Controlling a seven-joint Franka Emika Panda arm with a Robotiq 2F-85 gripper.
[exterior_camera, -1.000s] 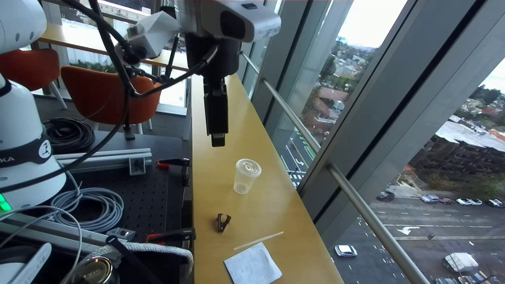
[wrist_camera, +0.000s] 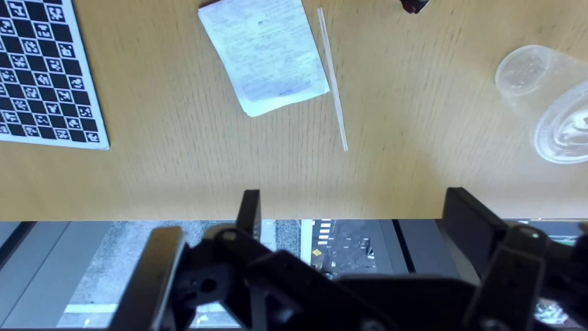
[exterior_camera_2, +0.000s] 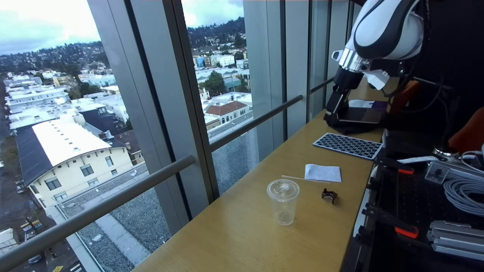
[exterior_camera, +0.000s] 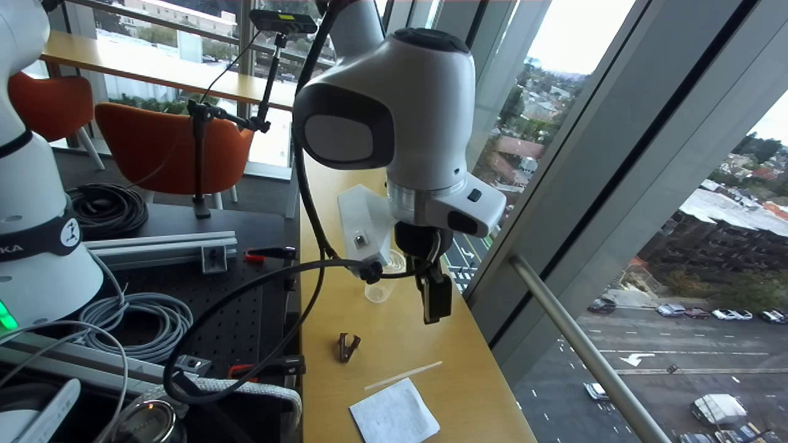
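My gripper is open, its two fingers wide apart with nothing between them. In the wrist view, its fingertips overlap the window-side edge of the table. A clear plastic cup with a domed lid (exterior_camera_2: pixel 283 201) stands upright on the wood; in exterior view 1 my arm partly covers it. A thin pale straw (wrist_camera: pixel 333 82) lies flat beside a folded white paper (wrist_camera: pixel 268 55). Close by is a small dark brown clip (exterior_camera: pixel 348 347), mostly cut off at the top of the wrist view. The gripper (exterior_camera: pixel 436 301) hangs above the table, apart from all of these.
A black-and-white patterned board (exterior_camera_2: pixel 348 145) lies on the table past the paper. Windows and a metal rail (exterior_camera_2: pixel 254 123) border one long side. On the other side, a black cart (exterior_camera: pixel 221 310) holds cables and red-and-black clamps. Bare wood surrounds the cup.
The arm now covers part of the cup. Cup, clip, straw and paper have stayed put.
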